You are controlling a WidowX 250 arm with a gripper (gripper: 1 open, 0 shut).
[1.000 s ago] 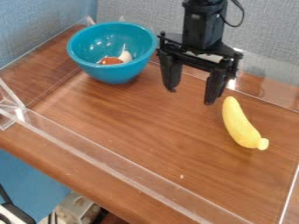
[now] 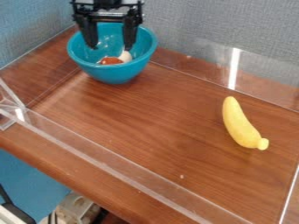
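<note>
My black gripper [image 2: 110, 35] is open over the blue bowl [image 2: 114, 71] at the upper left, its two fingers reaching down inside the bowl's rim. Below them in the bowl lie an orange-red item [image 2: 110, 61] and a pale one [image 2: 124, 56]; whether the fingers touch either is unclear. A yellow banana [image 2: 240, 124] lies apart on the right side of the wooden surface.
The wooden surface [image 2: 140, 131] is bare across the middle. Clear low walls edge it at front and left, with grey padded walls [image 2: 222, 31] behind.
My gripper has moved left and up in the view, from the middle right beside the banana to over the blue bowl. The bowl and banana look unchanged.
</note>
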